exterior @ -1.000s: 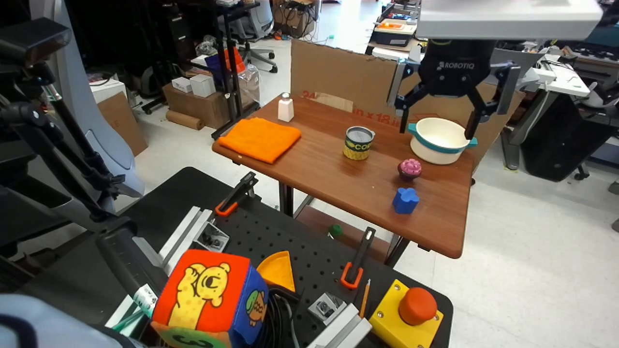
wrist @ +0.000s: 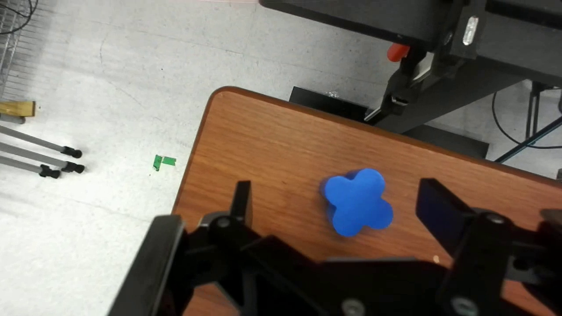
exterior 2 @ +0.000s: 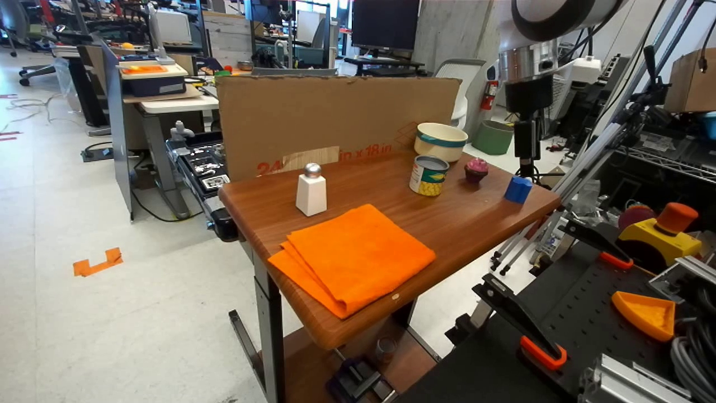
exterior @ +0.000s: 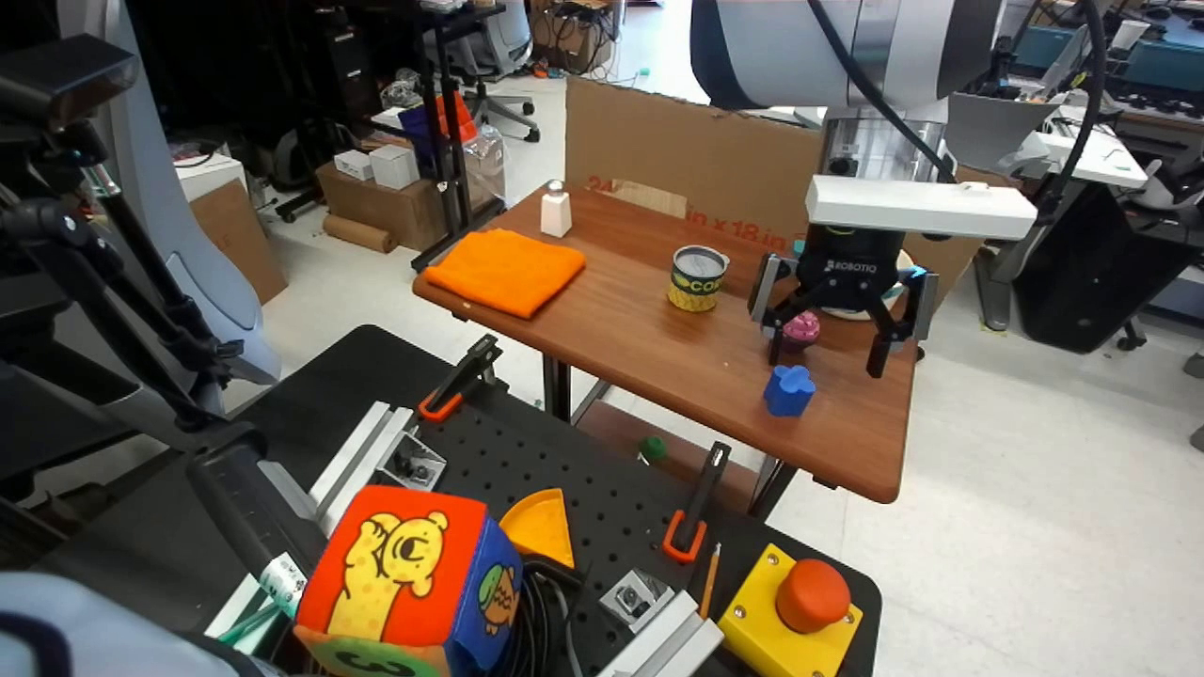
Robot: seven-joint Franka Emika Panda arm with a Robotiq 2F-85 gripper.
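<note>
A blue flower-shaped block rests on the brown wooden table near its right end; from the wrist view it appears between and beyond my fingers, not touched. My gripper stands open above the table, with nothing held, its fingertips wide apart. Behind the block in exterior view 1 is a pink-topped cupcake, partly covered by one finger. A white pot with a teal band sits at the back, mostly hidden by the gripper in exterior view 1.
A corn can stands mid-table. Farther left are a white shaker and a folded orange cloth. A cardboard sheet borders the table's back edge. Bare wood lies between the can and the blue block.
The arm has come down from above the pot toward the blue block, its fingers staying open. Objects on the table have kept their places.
</note>
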